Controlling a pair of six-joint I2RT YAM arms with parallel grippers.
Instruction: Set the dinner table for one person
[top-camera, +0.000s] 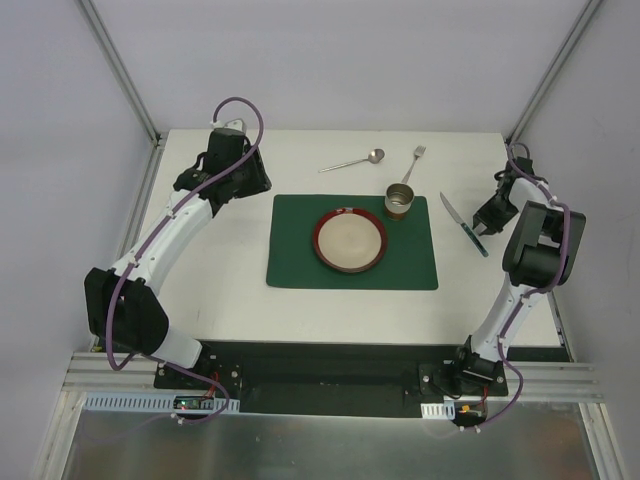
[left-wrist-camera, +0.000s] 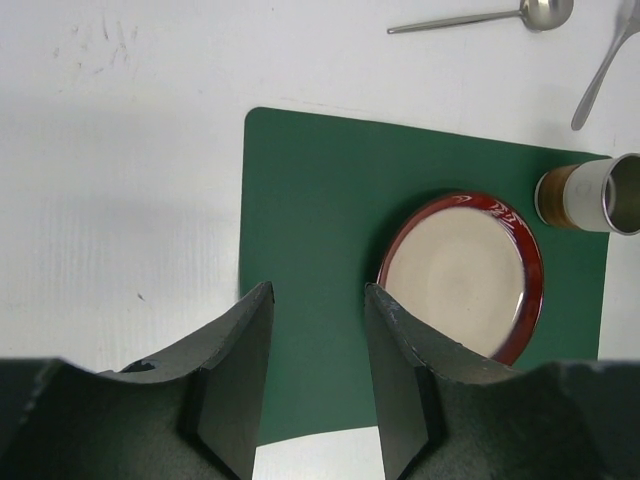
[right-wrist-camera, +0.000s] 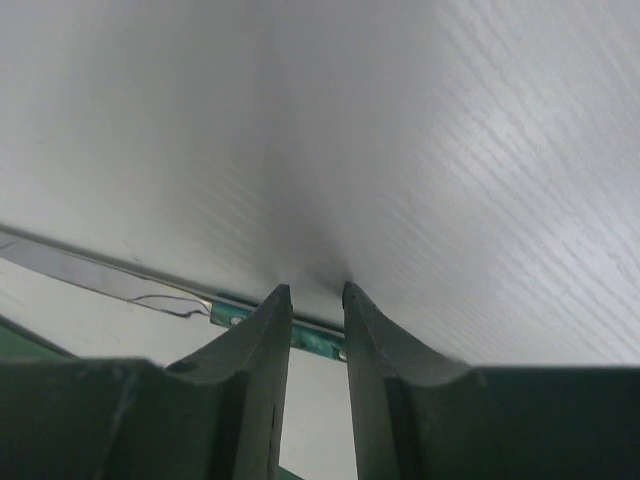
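A dinner plate (top-camera: 349, 240) with a red-brown rim lies on the green placemat (top-camera: 290, 265). The metal cup (top-camera: 399, 200) stands by the mat's upper right. Right of the mat is a knife (top-camera: 453, 212) with a green handle, lying slantwise on the table. My right gripper (top-camera: 479, 230) is low at its handle. In the right wrist view, the handle (right-wrist-camera: 320, 340) runs across the gap from one finger toward the other, not squeezed between them; the gripper is part open. My left gripper hangs left of the plate, open and empty.
Beyond the mat lie a spoon (top-camera: 350, 163) and a fork (top-camera: 413, 164), the fork's handle end close to the cup. The white table (top-camera: 215, 290) is bare on the left and along the front.
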